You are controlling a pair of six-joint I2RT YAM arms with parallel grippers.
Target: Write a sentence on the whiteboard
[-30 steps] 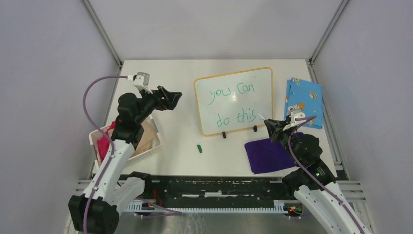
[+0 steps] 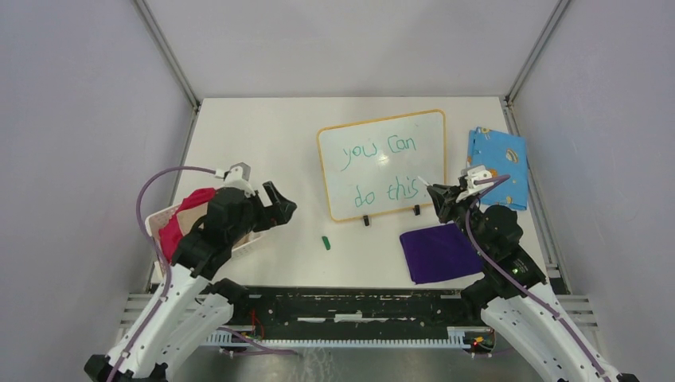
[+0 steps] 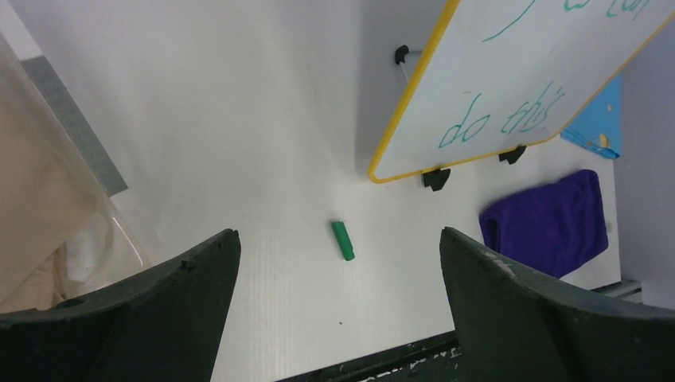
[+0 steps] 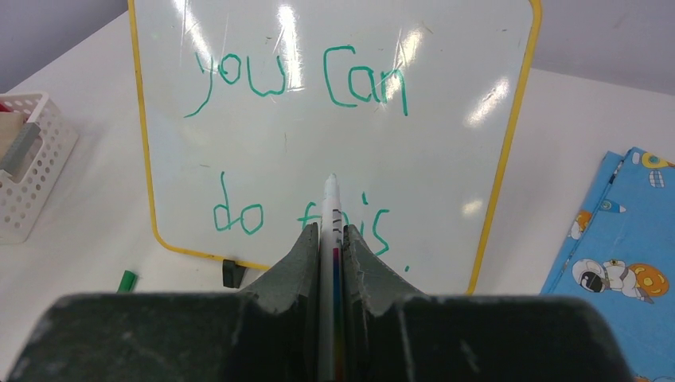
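The yellow-edged whiteboard (image 2: 374,175) bears green handwriting reading "you can" above "do this", with a small dot after the last word in the right wrist view. A white marker (image 4: 329,263) is held upright in that view, my right gripper shut on it at the board's lower right; whether its tip touches the surface I cannot tell. The green marker cap (image 3: 343,240) lies on the table below the board's left corner. My left gripper is open and empty, its fingers (image 3: 187,278) spread above the table, left of the board.
A white basket (image 4: 49,171) with red and tan cloth stands at the left, partly under the left arm. Purple cloth (image 2: 443,255) lies below the board, and a blue printed cloth (image 2: 499,163) lies to its right. Bare table surrounds the cap.
The left gripper has come toward the table's front. The right gripper has shifted slightly toward the back with the marker. Board and cap stayed put.
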